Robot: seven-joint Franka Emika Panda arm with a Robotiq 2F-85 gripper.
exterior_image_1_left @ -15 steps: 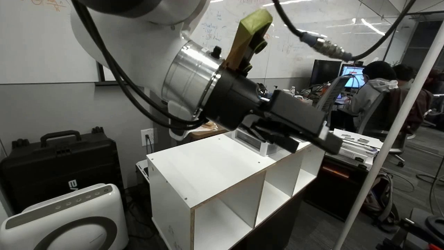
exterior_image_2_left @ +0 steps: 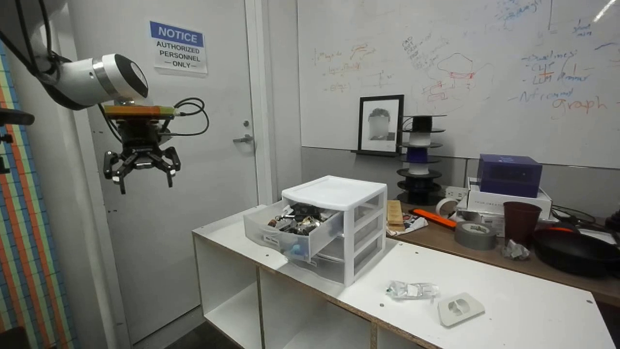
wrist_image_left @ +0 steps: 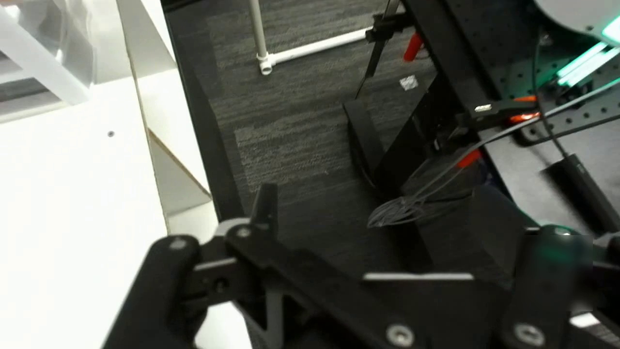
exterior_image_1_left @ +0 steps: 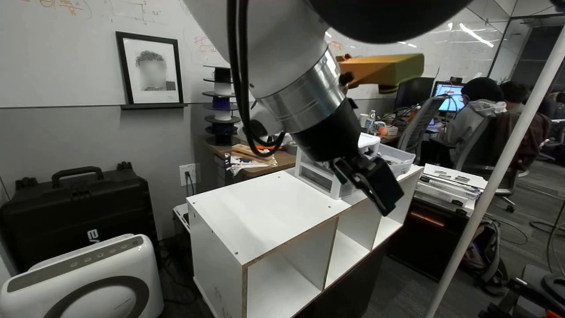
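My gripper (exterior_image_2_left: 146, 185) hangs in the air at the left of exterior view 2, its fingers spread wide with nothing between them. It is well above and to the left of a white drawer unit (exterior_image_2_left: 331, 192). The unit's top drawer (exterior_image_2_left: 273, 239) is pulled out and full of small dark and metallic parts (exterior_image_2_left: 299, 221). On the white shelf top (exterior_image_2_left: 407, 261), to the right of the unit, lie a crumpled clear packet (exterior_image_2_left: 412, 290) and a small light-grey tray-like piece (exterior_image_2_left: 460, 309). The wrist view shows mostly floor (wrist_image_left: 290, 134) beside the shelf edge.
On the brown desk (exterior_image_2_left: 447, 237) behind are grey tape (exterior_image_2_left: 475, 235), a dark red cup (exterior_image_2_left: 519, 223), a black pan (exterior_image_2_left: 575, 250) and a purple box (exterior_image_2_left: 509, 174). A white pole (exterior_image_1_left: 498, 175) stands at the right of exterior view 1. The shelf's right part has bare room.
In exterior view 1 the arm has swung and rotated; the gripper now points more steeply downward. The picture frame on the wall and the spool stack have come into sight behind it.
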